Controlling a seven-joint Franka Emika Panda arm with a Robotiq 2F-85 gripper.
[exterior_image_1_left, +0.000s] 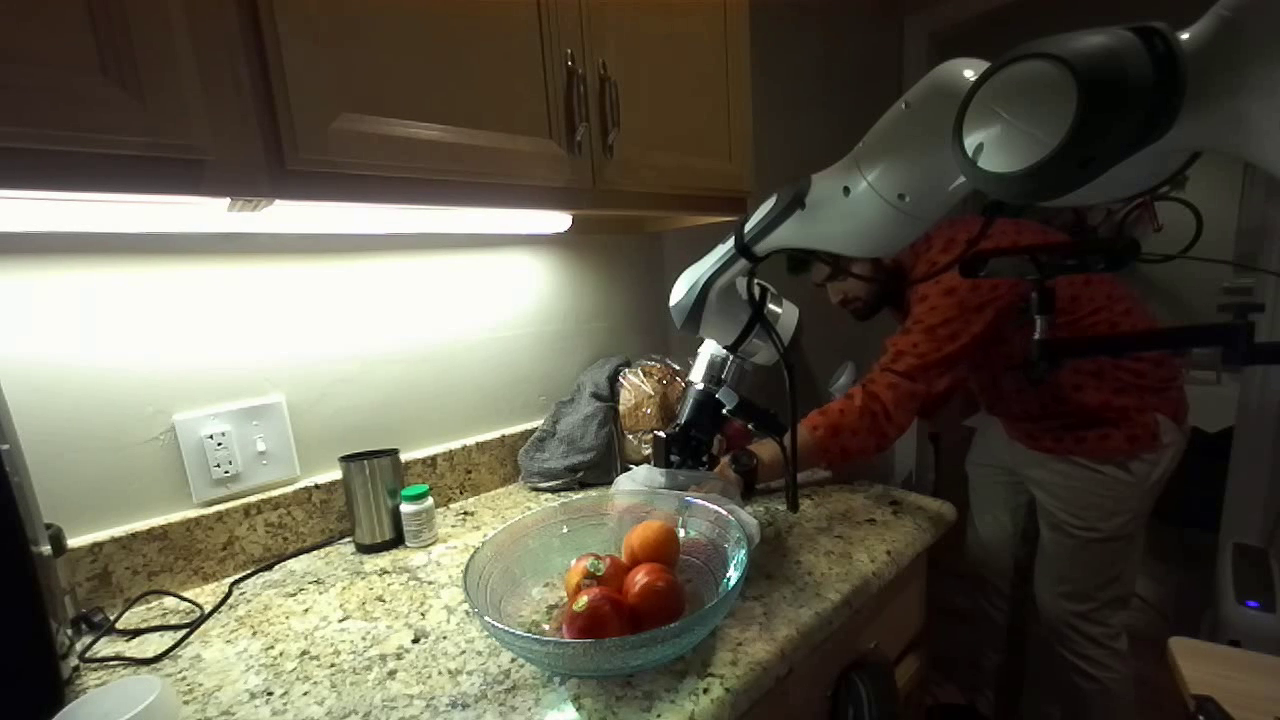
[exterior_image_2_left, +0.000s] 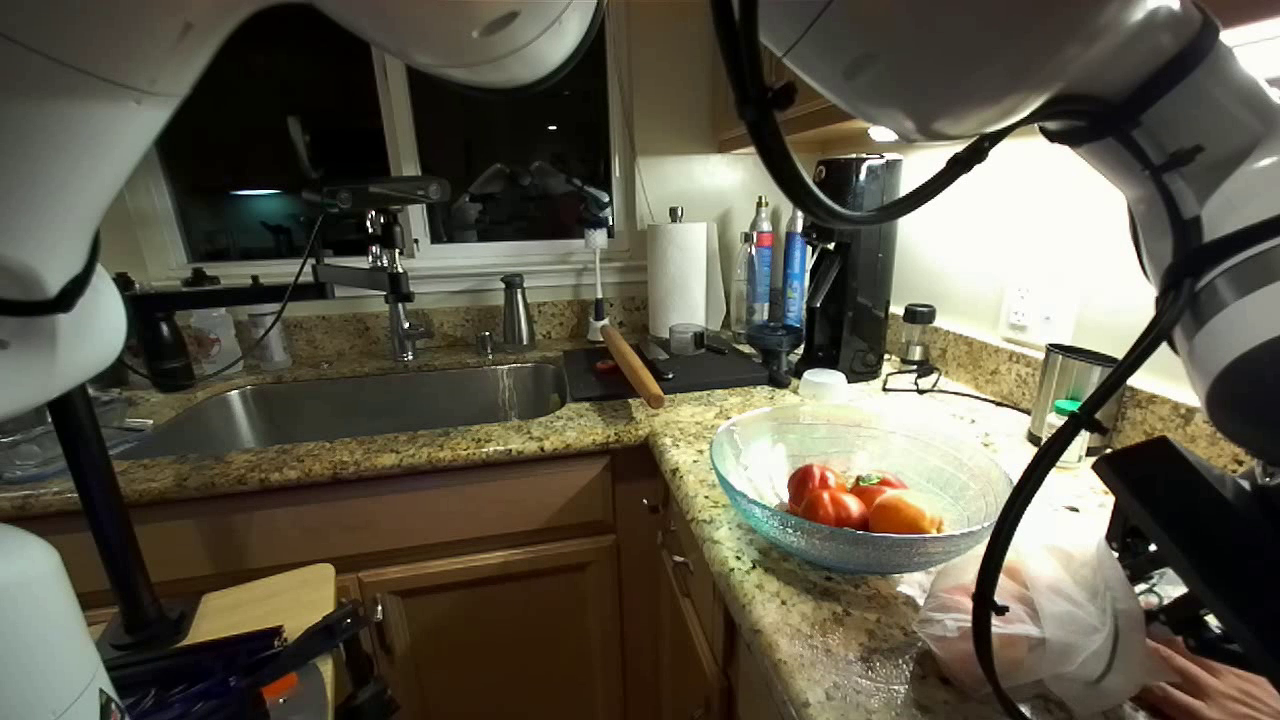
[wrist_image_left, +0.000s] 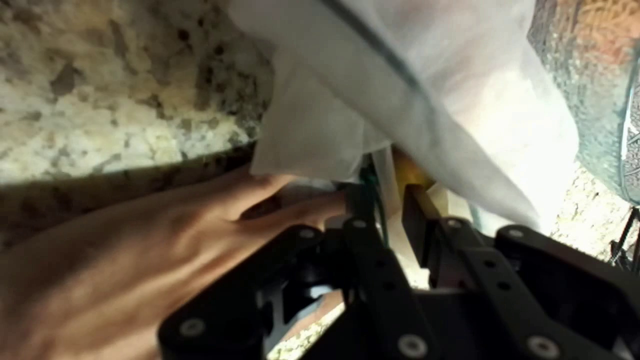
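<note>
A translucent white plastic bag (exterior_image_2_left: 1062, 612) rests on the counter beside the glass bowl (exterior_image_2_left: 840, 550); something pale orange shows faintly through it. My gripper is shut on the bag, with whitish plastic between its fingers. A yellow-orange thing (wrist_image_left: 409, 173) peeks out under the film by the fingertips. From the left in the wrist view, a person's hand (wrist_image_left: 174, 234) reaches to the bag, its fingers right beside mine. Several red and orange round fruits, one an orange one (exterior_image_1_left: 650, 544), sit in the bowl. Folds of film hide the rest of the bag's contents.
Behind the gripper are a grey cloth (exterior_image_1_left: 576, 438) and a bagged loaf (exterior_image_1_left: 649, 402). A steel cup (exterior_image_1_left: 373, 498) and a green-capped bottle (exterior_image_1_left: 417, 518) stand by the wall. The person (exterior_image_1_left: 1020, 348) leans over the counter's right end. Counter left of the bowl is mostly clear.
</note>
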